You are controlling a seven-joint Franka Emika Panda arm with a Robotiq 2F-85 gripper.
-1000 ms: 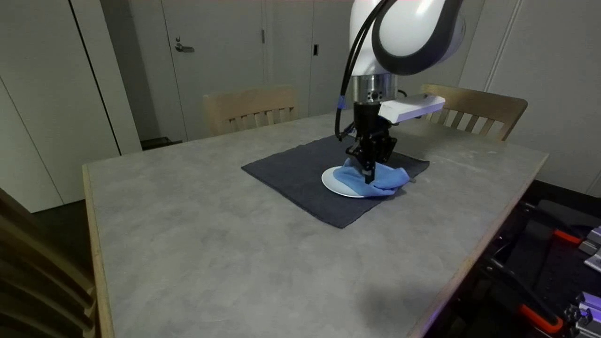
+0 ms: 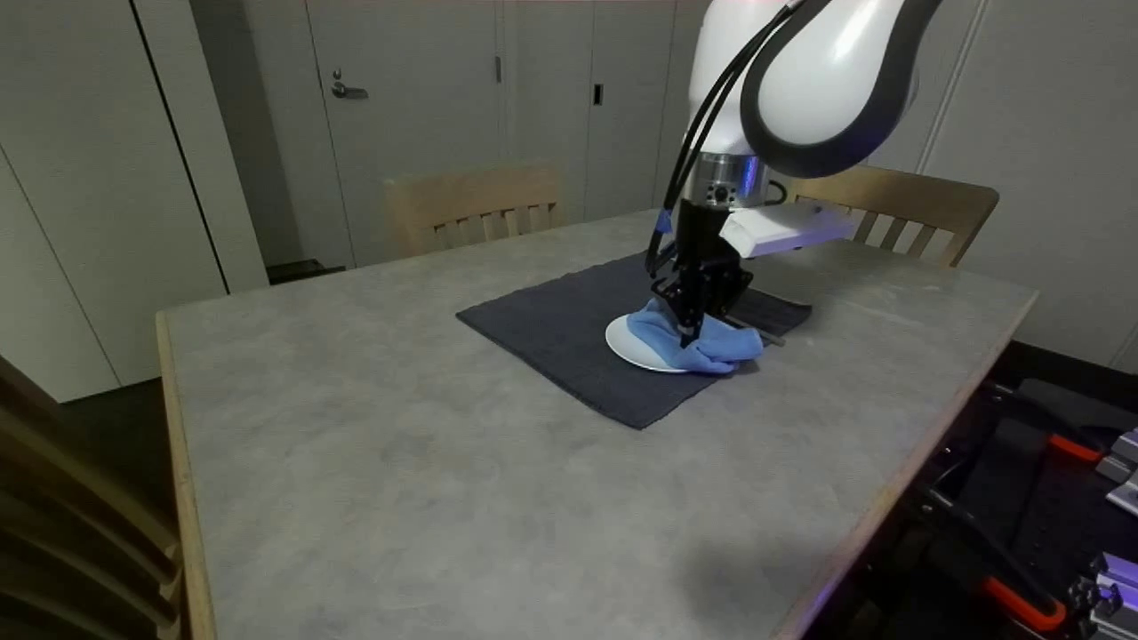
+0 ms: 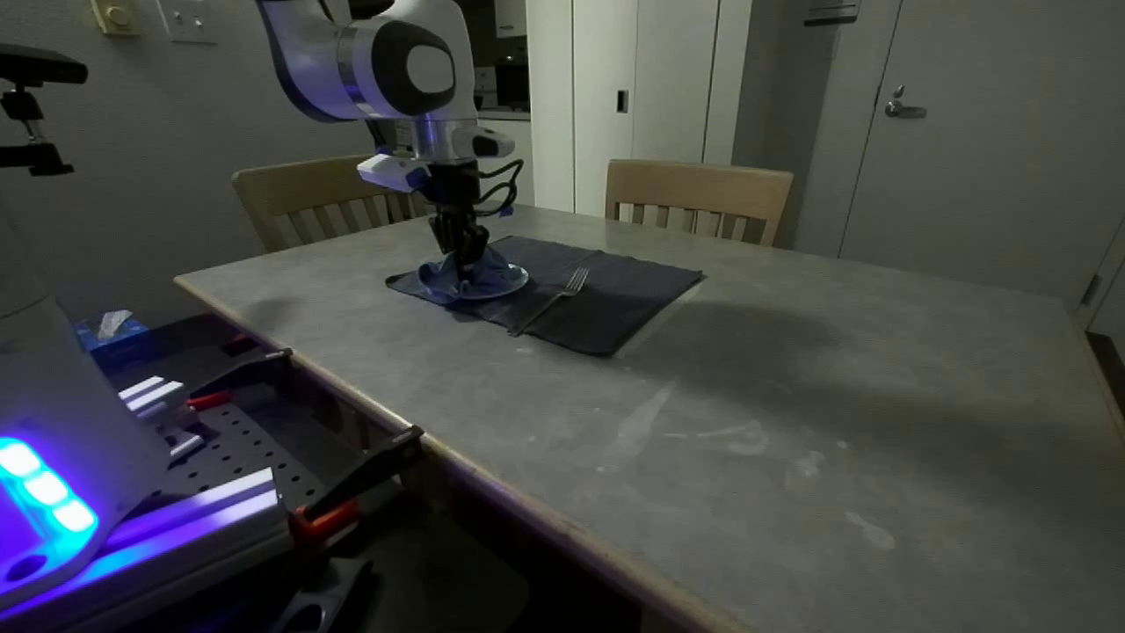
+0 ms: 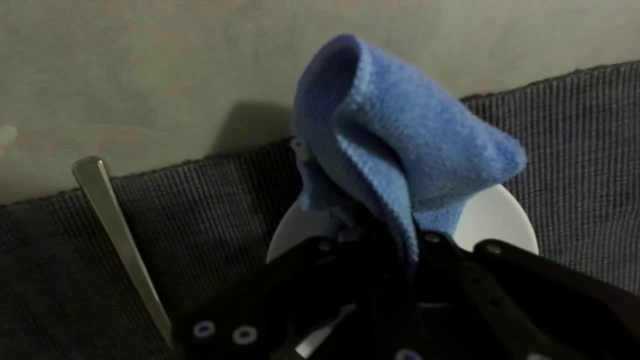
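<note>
A blue cloth lies bunched over a white plate, covering much of it. My gripper points down at the plate and is shut on the cloth, whose fold runs up between the dark fingers in the wrist view. There the cloth spreads out beyond the fingers, with one looped corner raised, and part of the plate shows at its right. The plate rests on a dark ribbed placemat. How the fingertips meet the plate is hidden by cloth and fingers.
A fork lies on the placemat beside the plate, its handle reaching past the mat's edge. The grey table is bare elsewhere. Wooden chairs stand around it, and black clamps grip one edge.
My gripper, the cloth and the plate have shifted slightly to the left in exterior view 1, and the arm leans differently. The placemat has moved a little too. More of the fork handle shows.
</note>
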